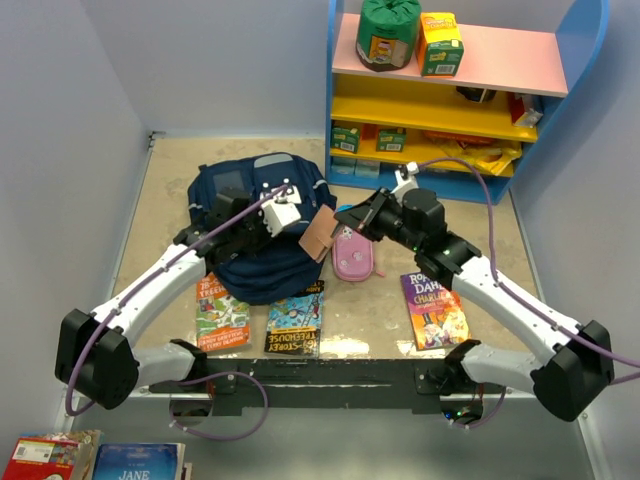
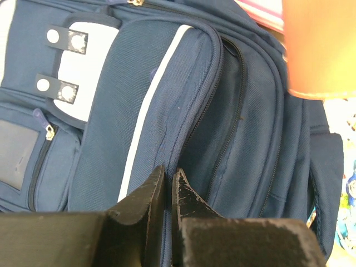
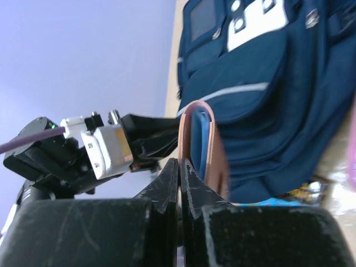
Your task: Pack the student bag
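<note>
The navy student bag lies at the back left of the floor, its front pocket and zip close up in the left wrist view. My left gripper is shut on the piped edge of the bag's fabric. A brown wallet, with something blue inside it in the right wrist view, hangs beside the bag's right side. My right gripper is shut on its edge. A pink pencil case lies just right of the bag, partly hidden by the wallet and right arm.
Two Treehouse books lie in front of the bag, and a Roald Dahl book lies to the right. Behind the right arm stands a blue shelf with boxes. Bare floor shows between the pencil case and the Dahl book.
</note>
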